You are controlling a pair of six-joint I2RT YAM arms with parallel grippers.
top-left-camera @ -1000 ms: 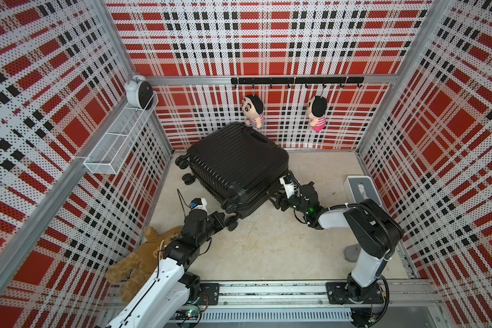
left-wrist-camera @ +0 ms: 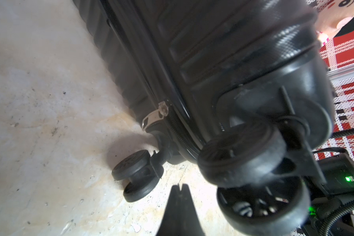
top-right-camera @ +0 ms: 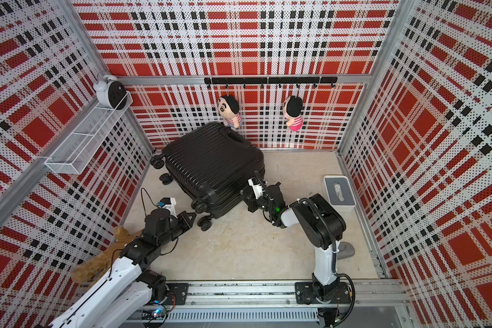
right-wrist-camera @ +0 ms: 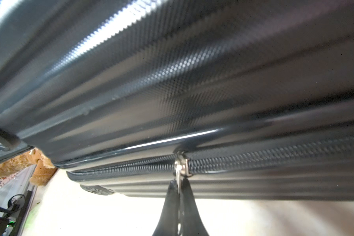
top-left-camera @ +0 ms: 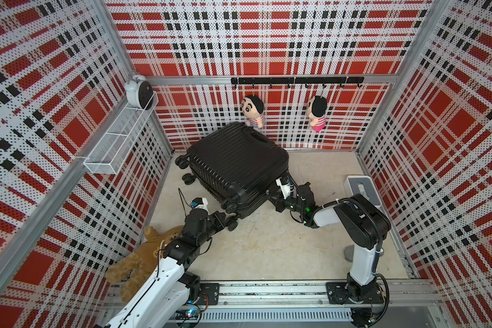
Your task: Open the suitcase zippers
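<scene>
The black ribbed suitcase (top-left-camera: 237,158) lies on its side, wheels toward the left arm. In the right wrist view, my right gripper is shut on a silver zipper pull (right-wrist-camera: 178,173); its slider sits on the zipper track (right-wrist-camera: 263,157), which is parted to the slider's left. My left gripper is shut, with nothing between its fingertips. Ahead of it and to the left in the left wrist view, another silver zipper pull (left-wrist-camera: 153,118) hangs from its slider near the suitcase's wheel corner, clear of the fingers.
Suitcase wheels (left-wrist-camera: 241,155) stand close to the left gripper, with another wheel pair (left-wrist-camera: 139,173) on its other side. A brown teddy bear (top-left-camera: 142,262) lies under the left arm. Bare floor (top-left-camera: 257,251) spreads between the arms; a grey-lined tray (top-left-camera: 364,188) sits at right.
The right gripper has moved closer to the suitcase.
</scene>
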